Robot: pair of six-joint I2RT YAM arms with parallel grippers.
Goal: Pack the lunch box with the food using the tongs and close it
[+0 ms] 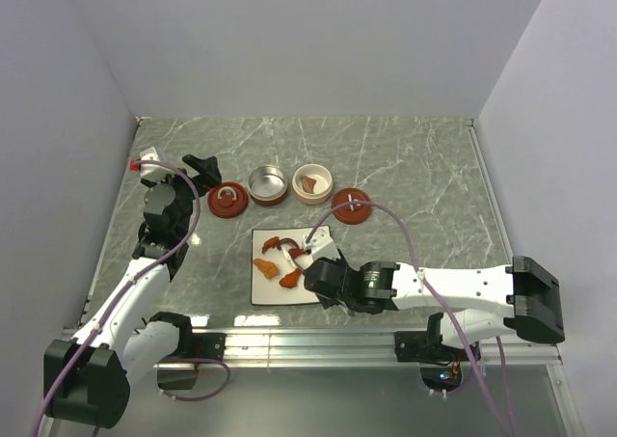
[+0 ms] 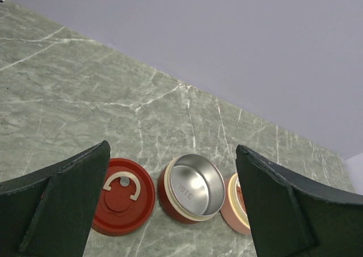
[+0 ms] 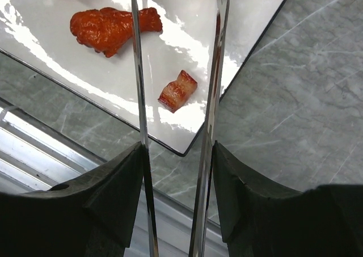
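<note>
A white tray [image 1: 262, 292] holds drumsticks [image 3: 105, 30], an orange nugget [image 1: 266, 268] and a small meat piece [image 3: 178, 91]. My right gripper hangs low over it, open, with long metal tong tips either side of the meat piece. My left gripper is open and empty, raised at the left. At the back sit an empty steel container [image 2: 194, 184], a cream container [image 1: 311, 195] with a brown piece inside, and red lids [image 1: 228, 209] [image 1: 352, 216] on either side.
The grey marble table [image 1: 415, 177] is otherwise clear at back and right. Metal rails [image 1: 280, 345] run along the front edge, with walls around the other sides.
</note>
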